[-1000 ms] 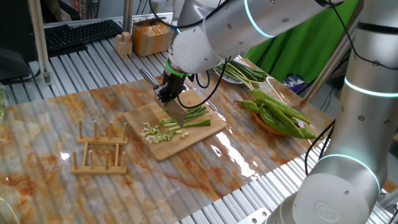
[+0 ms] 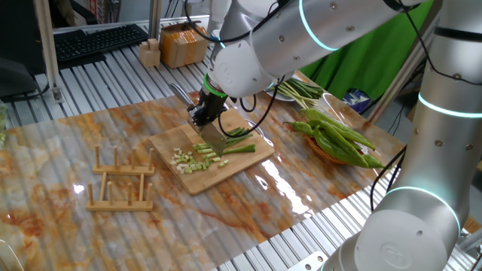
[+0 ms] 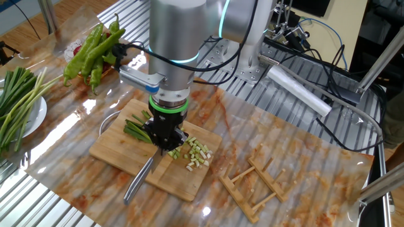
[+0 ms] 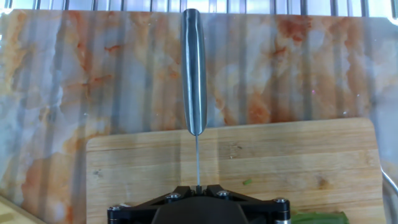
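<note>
A knife point(image 4: 194, 74) with a shiny metal handle is clamped by its blade in my gripper, its fingers shut on the thin metal. In exterior view 1 the broad blade point(image 2: 212, 141) points down at the green onions on the wooden cutting board point(image 2: 197, 177). Chopped pieces point(image 3: 199, 153) lie on one side of the blade, and longer uncut stalks point(image 2: 239, 149) on the other. My gripper point(image 3: 165, 140) hangs just above the board. Whether the blade's edge touches the board cannot be made out.
A wooden peg rack point(image 2: 120, 188) stands beside the board. Green peppers point(image 2: 335, 139) fill a basket on the other side, and a plate of green onions point(image 3: 22, 107) is near them. Bare tabletop lies between the rack and the table's front edge.
The arm and gripper have shifted very slightly, with the knife still held over the board. The onion pieces look the same.
</note>
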